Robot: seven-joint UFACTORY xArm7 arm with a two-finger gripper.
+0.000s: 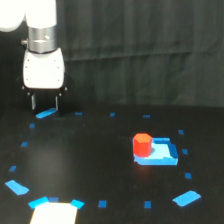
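My gripper (45, 103) hangs at the upper left of the camera view, pointing down from a pale arm. Its two dark fingers look spread apart, and nothing shows between them. A red, roughly six-sided object (142, 145) is right of the middle, well away from the gripper. It is at the left part of a small blue and white tray (169, 158) and covers some of it. Whether it rests inside the tray or in front of it, I cannot tell.
The dark table (90, 155) is mostly bare between gripper and tray. Small blue marks dot it, with larger blue pieces at the left (16, 187) and right (186, 198). A pale object (53, 214) is cut off by the bottom edge. Dark curtain (140, 60) hangs behind.
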